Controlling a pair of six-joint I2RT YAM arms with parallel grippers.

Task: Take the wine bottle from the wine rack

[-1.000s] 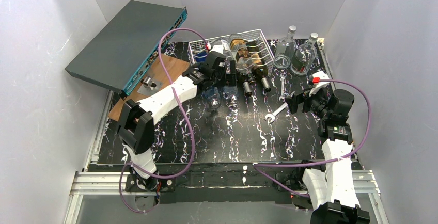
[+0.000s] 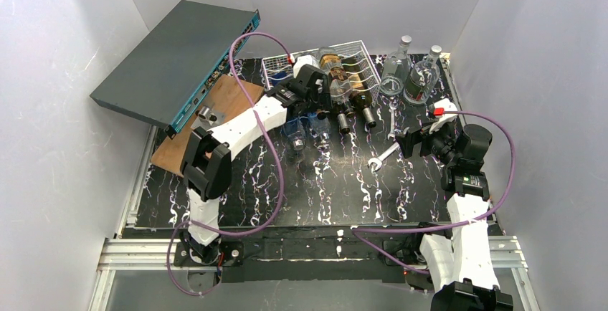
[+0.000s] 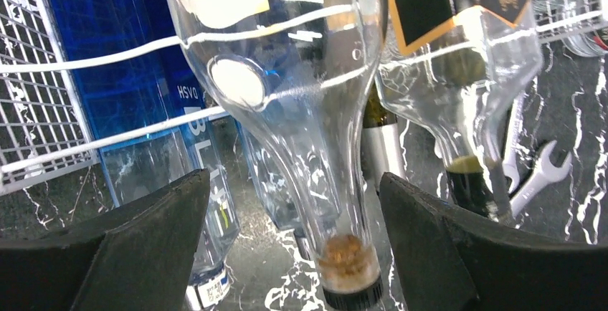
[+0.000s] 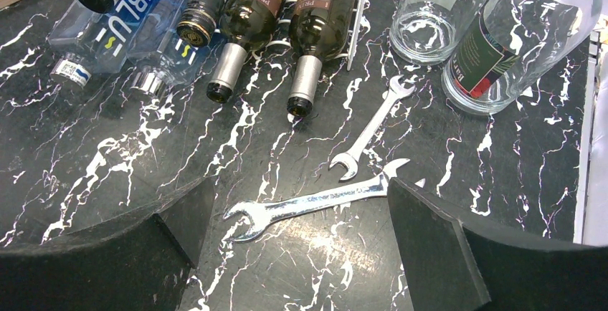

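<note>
The white wire wine rack [image 2: 358, 48] holds several bottles, necks toward the front. My left gripper hovers over the rack, fingers apart around the neck of a clear bottle [image 3: 287, 74] with a dark cap; I see no clear contact. Two dark wine bottles [image 4: 307, 24] with silver neck sleeves lie in the rack's right part, and blue bottles [image 3: 122, 60] lie at its left. My right gripper stands open at the right, above a wrench [image 4: 323, 200].
Two upright glass bottles [image 2: 421, 82] stand right of the rack. A second wrench [image 4: 369, 128] lies in front of them. A wooden board [image 2: 172, 157] and dark metal case [image 2: 172, 53] are at left. The front middle of the marble table is clear.
The left arm has shifted right and slightly up in the top view over the last second, its wrist now higher over the rack. The right arm has not moved.
</note>
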